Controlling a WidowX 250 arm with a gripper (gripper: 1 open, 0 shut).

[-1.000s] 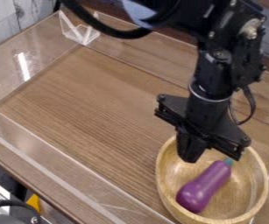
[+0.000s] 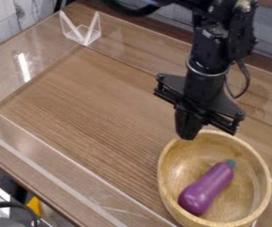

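Note:
The black robot gripper hangs above the back edge of a tan round bowl at the right. Its fingers reach down toward the rim; whether they are open or shut is hard to tell from this angle. A purple eggplant with a green tip lies inside the bowl, below and apart from the gripper.
The wooden table is clear across its left and middle. A clear plastic V-shaped piece stands at the back left. Dark cables lie at the bottom left corner.
The gripper has risen and moved back, away from the eggplant and the bowl's interior. The eggplant and bowl look unmoved.

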